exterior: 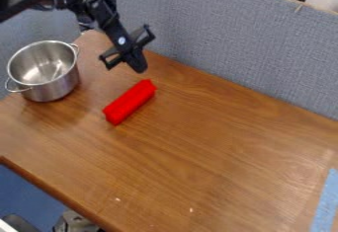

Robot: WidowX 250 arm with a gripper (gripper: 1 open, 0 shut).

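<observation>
A red oblong block (pixel 129 102) lies on the wooden table, angled from lower left to upper right. Just above its upper end is my gripper (pixel 133 60), raised and apart from it; it looks shut, with nothing visible between its fingers. A steel pot (pixel 43 73) with side handles stands to the left of the block.
The wooden table (pixel 224 162) is clear to the right and front. A grey padded wall (pixel 238 48) runs along the back. A blue strip (pixel 323 201) lies at the right edge.
</observation>
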